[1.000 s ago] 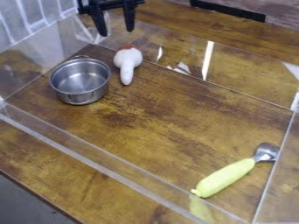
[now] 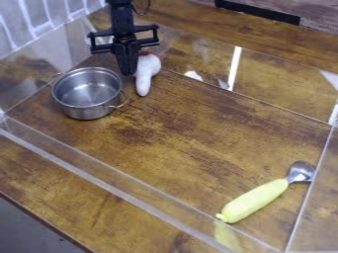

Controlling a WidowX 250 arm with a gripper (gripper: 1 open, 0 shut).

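Note:
The black gripper (image 2: pixel 126 61) is low at the back left, just left of a white object (image 2: pixel 145 75) with a bulbous top and narrower lower end, which it partly overlaps in the view. Its fingertips are small and dark, and whether they are apart or touching that object is unclear. A steel pot (image 2: pixel 89 93) with two handles sits below and left of the gripper. At the lower right lies a pale yellow-handled scoop (image 2: pixel 266 198) with a metal head.
Clear plastic walls (image 2: pixel 314 208) border the wooden table (image 2: pixel 185 148). The middle of the table is bare. A dark bar (image 2: pixel 258 15) lies at the back edge.
The gripper has come down toward the table, beside the white object, and its fingers look closer together. The scoop is unmoved, but the pot has turned and shifted slightly.

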